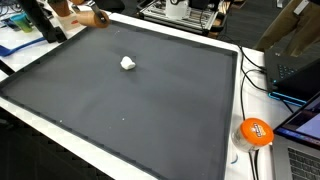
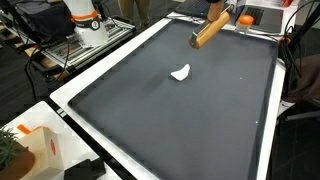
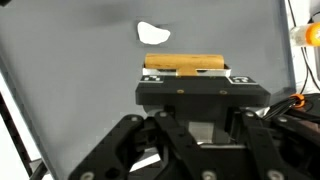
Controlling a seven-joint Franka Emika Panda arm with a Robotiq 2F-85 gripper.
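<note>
A light wooden cylinder (image 2: 210, 29) is up in the air over the far side of the grey board (image 2: 190, 120). My gripper is shut on it, and in the wrist view the cylinder lies crosswise beyond the fingers. In exterior view 1 the cylinder (image 1: 92, 18) shows at the top left, with most of the gripper out of frame. A small white piece (image 1: 127, 63) lies on the board, apart from the cylinder; the wrist view shows this white piece (image 3: 153, 33) just past it.
Most of the board is bare. An orange-topped round container (image 1: 254, 134) stands off its right edge in exterior view 1, near cables and a laptop (image 1: 295, 82). Bottom left in exterior view 2 is a plant pot (image 2: 14, 158).
</note>
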